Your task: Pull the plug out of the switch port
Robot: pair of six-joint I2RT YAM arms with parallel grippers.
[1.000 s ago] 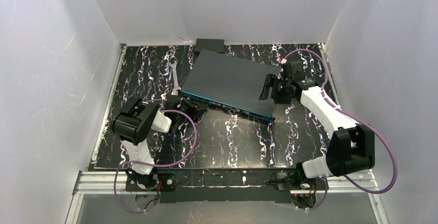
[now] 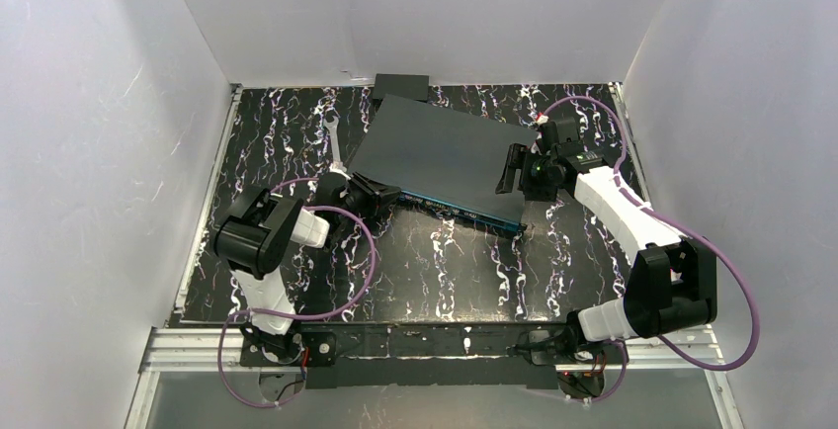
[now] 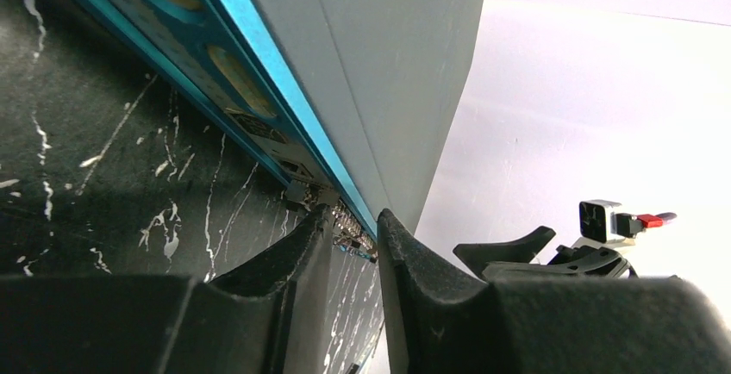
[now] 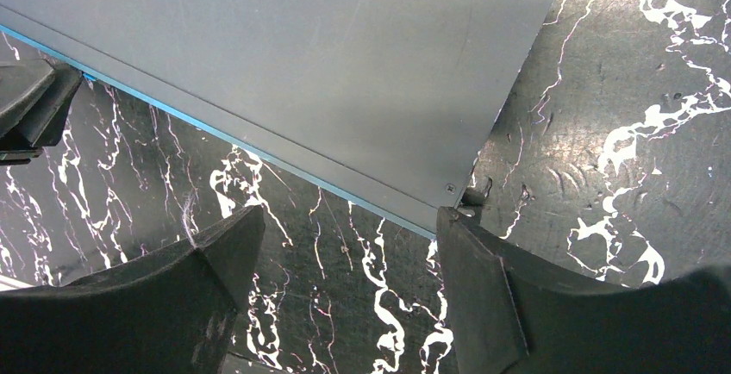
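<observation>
The switch, a flat dark grey box (image 2: pixel 435 147) with a blue-edged port face, lies angled on the dark marbled table. At the left part of that face is my left gripper (image 2: pixel 395 195). In the left wrist view, the left gripper has its fingers a narrow gap apart, one before the port face and one by the top edge. A small dark block (image 3: pixel 310 196) shows at the ports beside one fingertip; whether it is a plug, or held, I cannot tell. Over the switch's right end my right gripper stands wide open and empty.
A wrench (image 2: pixel 333 135) lies left of the switch, and a small dark block (image 2: pixel 401 87) stands behind it. Purple cables (image 2: pixel 371 261) loop along both arms. The table in front of the switch is clear.
My left gripper has moved slightly up and right, from before the port face to over its blue edge. The right arm and the switch look unmoved.
</observation>
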